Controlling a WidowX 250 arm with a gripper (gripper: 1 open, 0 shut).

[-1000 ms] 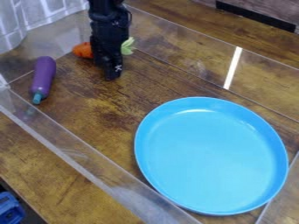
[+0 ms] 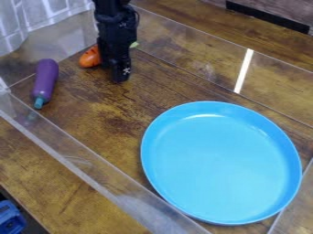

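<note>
My black gripper (image 2: 115, 64) reaches down from the top of the view over an orange carrot (image 2: 90, 58) with pale green leaves, which it partly hides. Whether the fingers are open or shut on it I cannot tell. A purple eggplant-like toy (image 2: 44, 80) with a teal tip lies to the left of the gripper, apart from it. A large blue plate (image 2: 221, 161) sits at the lower right.
The wooden surface (image 2: 123, 128) is clear in the middle and at the upper right. Clear plastic walls run along the left. A small blue object (image 2: 7, 218) is at the lower left corner.
The carrot shows lower and slightly more to the right beside the gripper, with less of its leaves visible. The gripper has shifted only slightly. The purple toy and plate are unchanged.
</note>
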